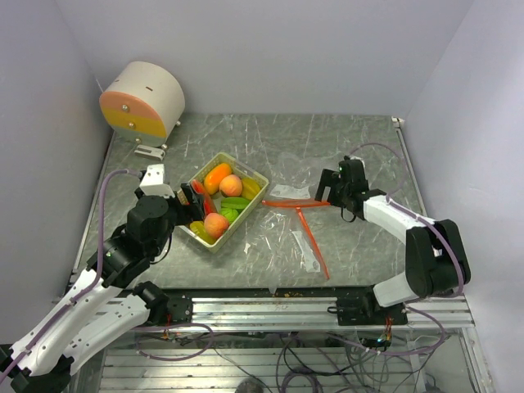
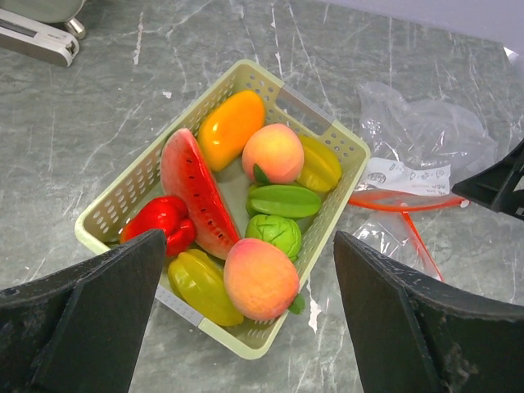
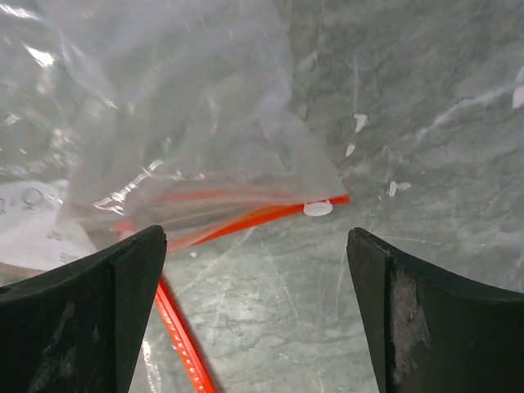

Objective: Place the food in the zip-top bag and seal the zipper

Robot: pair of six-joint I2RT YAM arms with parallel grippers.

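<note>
Two clear bags with orange zipper strips lie flat on the grey table; in the right wrist view one bag has its orange zipper and a white slider in front of my right gripper. That gripper stands part open, nothing between its fingers, over the zipper's right end. A second orange strip runs toward the front edge. Play food fills a pale basket: a watermelon slice, peaches, a red pepper, a mango, star fruits and a green cabbage. My left gripper is open above the basket's near side, holding nothing.
The basket's rim stands left of the bags. At the back left is a cream and orange rounded box. Bare table shows along the back, with the metal front rail at the near edge.
</note>
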